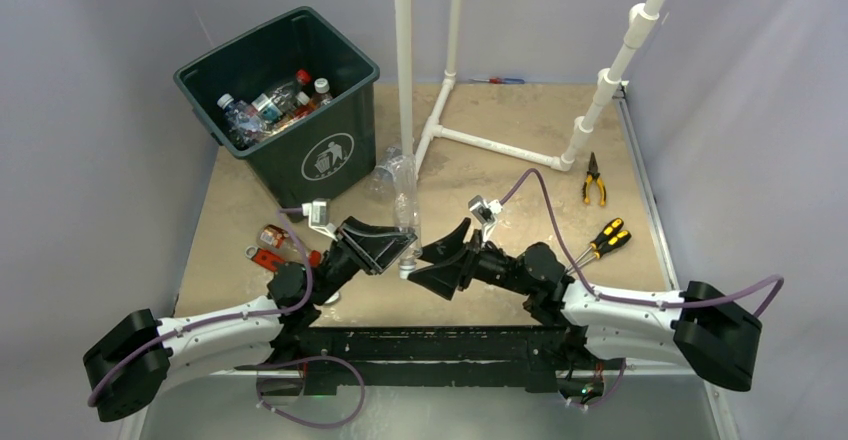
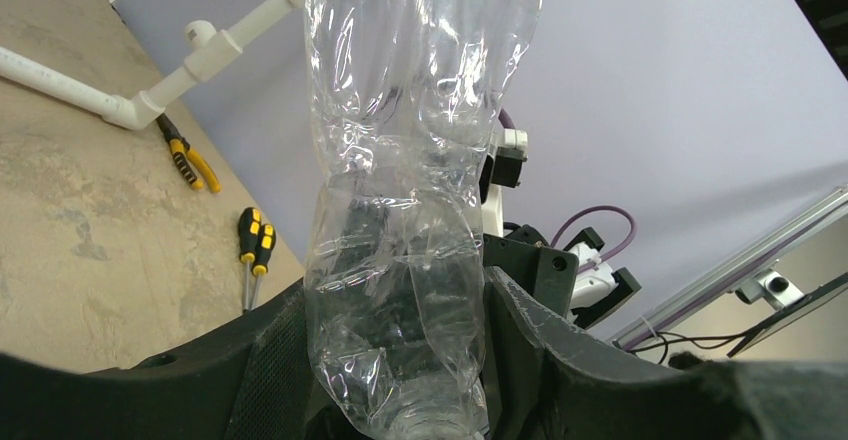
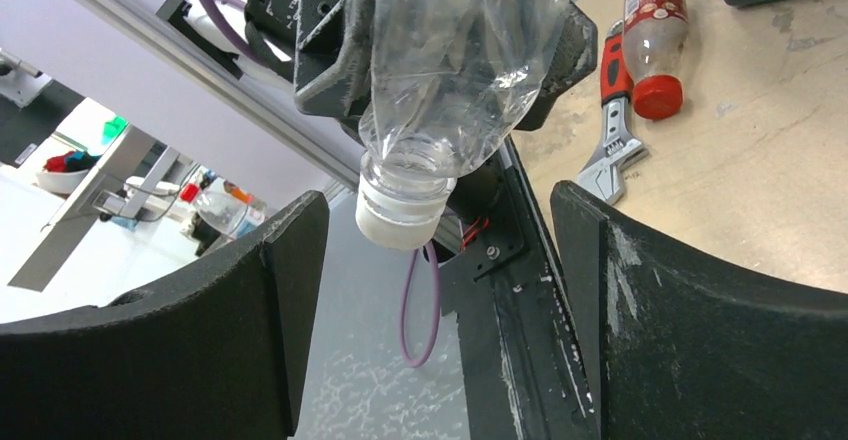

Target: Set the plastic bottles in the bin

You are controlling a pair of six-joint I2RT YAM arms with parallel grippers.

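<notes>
My left gripper point(image 1: 395, 245) is shut on a crumpled clear plastic bottle point(image 2: 400, 220), held upright-looking in the left wrist view with its white cap toward my right gripper point(image 1: 433, 260), which is open around that cap end, not touching it visibly. The green bin point(image 1: 300, 175) holds several bottles point(image 1: 255, 115). A red-capped bottle point(image 3: 652, 50) lies on the board at the left, and another clear bottle point(image 1: 382, 175) near the bin.
A wrench point(image 3: 615, 145) lies by the red-capped bottle. White pipes point(image 1: 500, 146) stand at the back. Pliers point(image 1: 594, 185) and screwdrivers point(image 1: 605, 245) lie at the right.
</notes>
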